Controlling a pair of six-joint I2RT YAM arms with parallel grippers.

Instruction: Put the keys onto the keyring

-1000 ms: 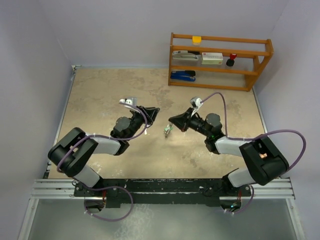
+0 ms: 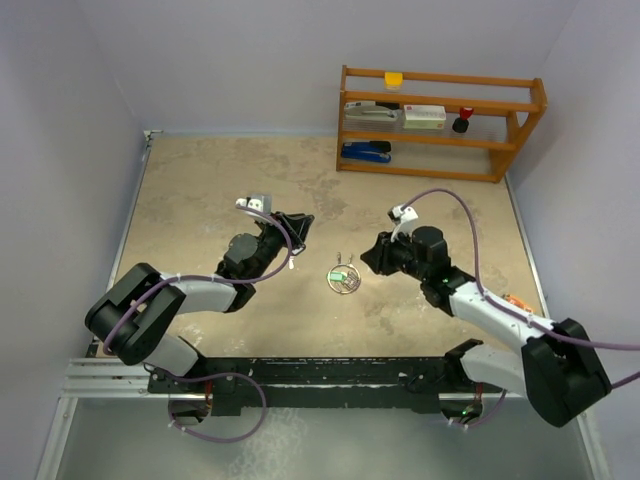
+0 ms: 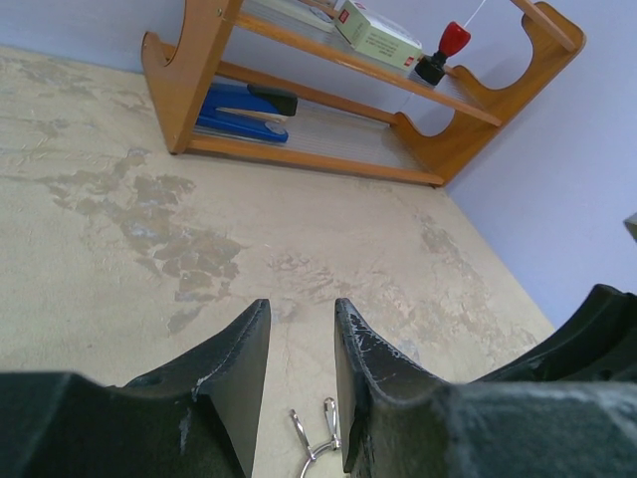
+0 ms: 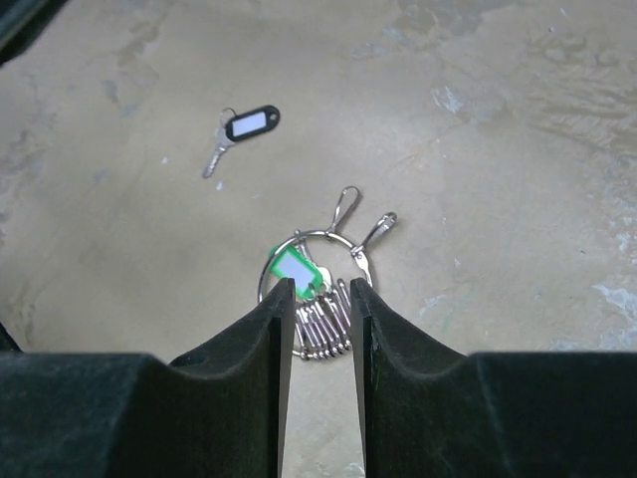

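The metal keyring (image 2: 343,279) lies on the table between the two arms. In the right wrist view it is a ring (image 4: 264,283) carrying a green-tagged key (image 4: 296,271) and several metal clips (image 4: 323,324), with two looped ends sticking out at the top. Apart from it lies a loose key with a black tag (image 4: 253,122). My right gripper (image 2: 371,262) is just right of the ring, its fingers apart and empty. My left gripper (image 2: 306,222) hovers up and left of the ring, fingers parted, nothing between them; the left wrist view catches only the ring's looped ends (image 3: 330,413).
A wooden shelf (image 2: 440,141) stands at the back right, holding a box (image 2: 424,117), a blue stapler (image 2: 367,152) and other items. By the right table edge is a small orange object (image 2: 517,303). The left and front table areas are clear.
Upright near the right gripper at first, the keyring now lies flat on the table. My right arm has shifted right and toward the front. The left arm has barely moved.
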